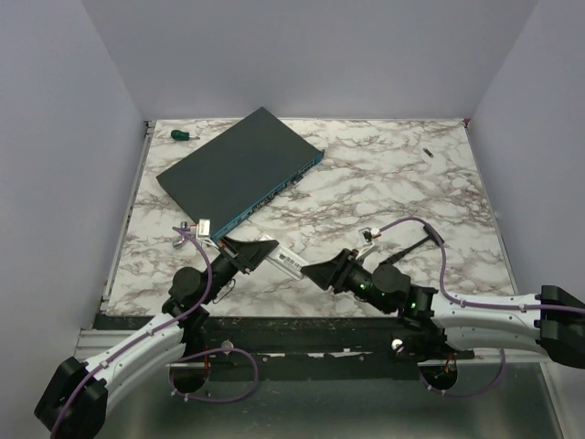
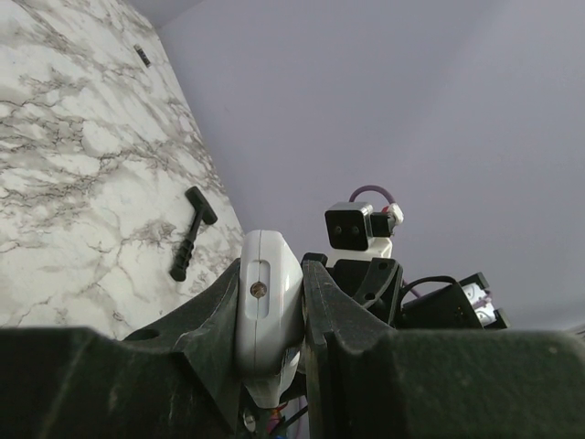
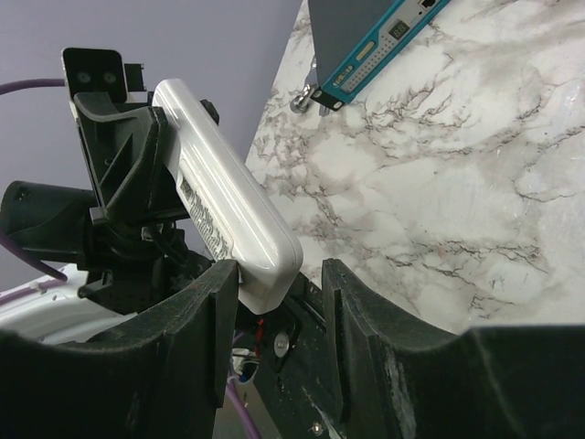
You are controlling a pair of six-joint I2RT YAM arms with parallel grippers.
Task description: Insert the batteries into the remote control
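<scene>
A white remote control [image 1: 285, 257] is held level between the two grippers near the table's front edge. My left gripper [image 1: 265, 247] is shut on its left end; in the left wrist view the white casing [image 2: 269, 311] fills the space between the fingers. My right gripper [image 1: 320, 273] is at the other end. In the right wrist view the remote's rounded end [image 3: 265, 274] lies against one finger, with the other finger [image 3: 343, 347] close beside it. Batteries cannot be made out with certainty.
A large dark flat unit [image 1: 239, 165] lies at the back left, with a green screwdriver [image 1: 180, 135] beside it. A black hammer [image 2: 190, 238] lies at the right. A small dark object [image 1: 428, 153] sits at the back right.
</scene>
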